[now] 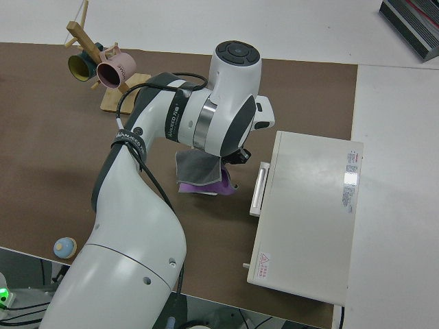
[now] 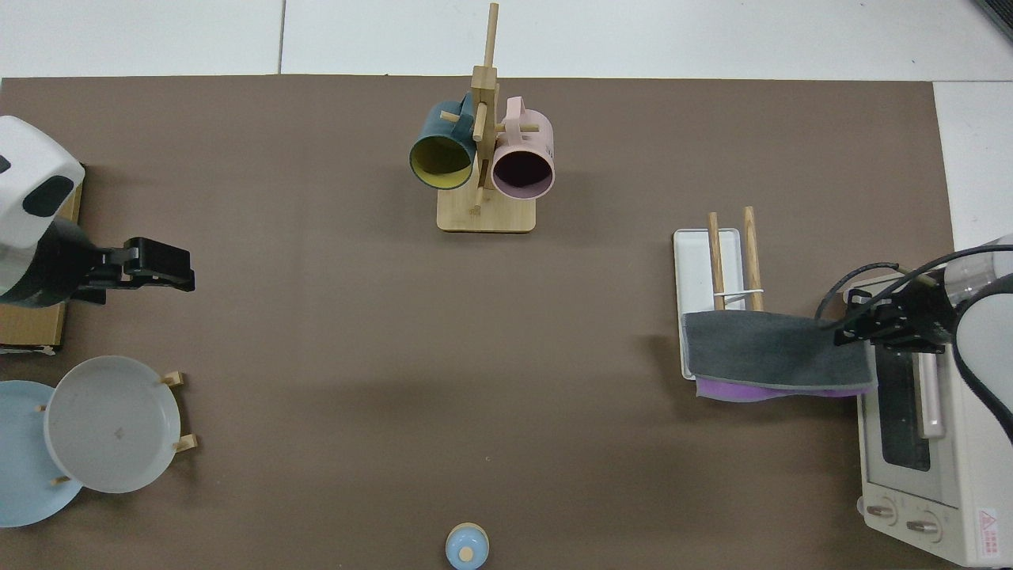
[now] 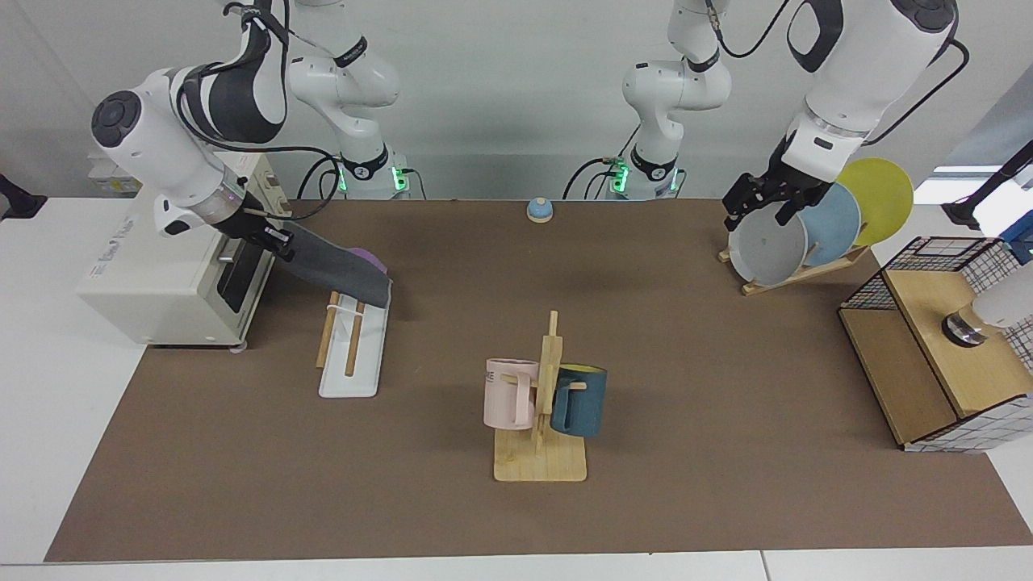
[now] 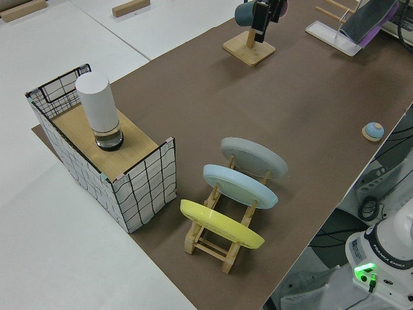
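A grey cloth (image 2: pixel 774 347) with a purple one (image 2: pixel 731 389) under it lies across a white tray with wooden posts (image 2: pixel 693 266). One black gripper (image 2: pixel 845 318) is at the cloth's oven-side end; in the camera left view that gripper (image 3: pixel 281 247) meets the cloth's upper end, its fingers unclear. The other black gripper (image 2: pixel 171 271), at the top view's left edge, is apart from the plates; its fingers are hard to read. Two mugs (image 2: pixel 522 166) (image 2: pixel 442 152) hang on a wooden stand.
A white oven (image 2: pixel 931 494) stands beside the cloths. Plates (image 2: pixel 109 427) stand in a wooden rack near a mesh basket (image 4: pixel 148 184). A small blue round object (image 2: pixel 466 551) lies at the edge. The middle is clear.
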